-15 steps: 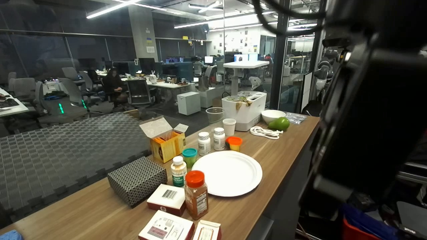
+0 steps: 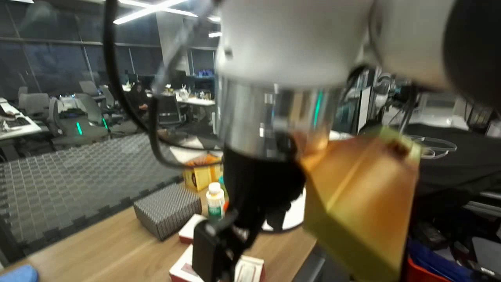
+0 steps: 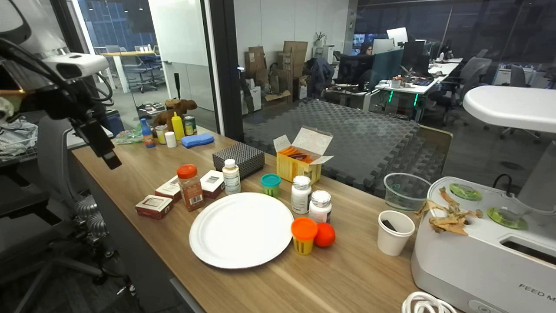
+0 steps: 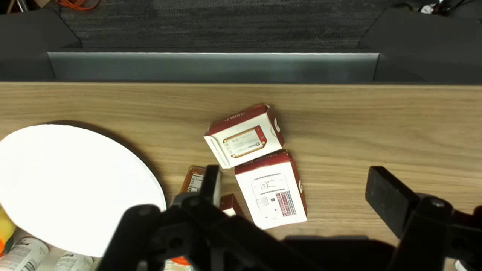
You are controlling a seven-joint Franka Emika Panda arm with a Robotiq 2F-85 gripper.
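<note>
My gripper stands wide open above the table, its two dark fingers (image 4: 388, 198) far apart and nothing held between them. Below the gap, two red-and-white boxes lie on the wood: a small box (image 4: 247, 140) and a bigger box (image 4: 273, 196). The left finger partly hides an orange-lidded jar (image 3: 190, 190) and a third box (image 3: 212, 182). In exterior view 2 the gripper (image 3: 110, 156) hangs at the left, well above the tabletop. A white plate (image 3: 242, 229) lies flat beside the jar.
A patterned dark box (image 3: 238, 159), a white-capped bottle (image 3: 231, 177) and an open yellow carton (image 3: 297, 167) stand toward the back edge. A blurred amber block (image 2: 361, 197) shows beside the arm. Bare wood (image 4: 406, 135) extends right of the boxes in the wrist view.
In exterior view 1 the arm has swung from the right edge to the middle, now hiding the jar and much of the plate. The tabletop objects still visible look unmoved.
</note>
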